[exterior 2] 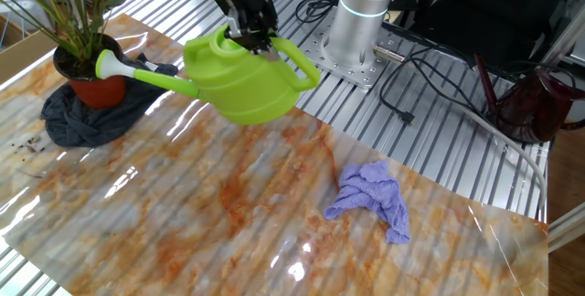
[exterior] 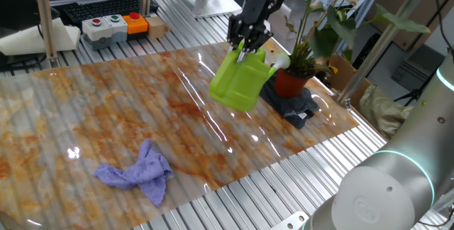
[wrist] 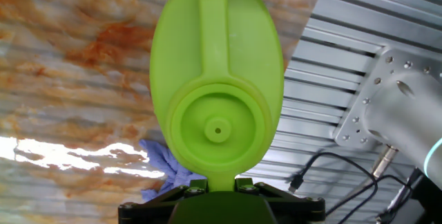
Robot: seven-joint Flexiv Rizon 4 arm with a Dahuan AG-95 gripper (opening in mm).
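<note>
A lime-green watering can hangs in the air above the marbled sheet, gripped at its top by my gripper. In the wrist view the can's round lid faces the camera, and the shut fingers pinch a green part at its near end. The spout's pale rose points toward a potted plant in a terracotta pot. That plant stands on a dark grey cloth.
A crumpled purple cloth lies on the marbled sheet. A dark red kettle and loose cables stand by the robot base. Button boxes sit at the back left. Much of the sheet is bare.
</note>
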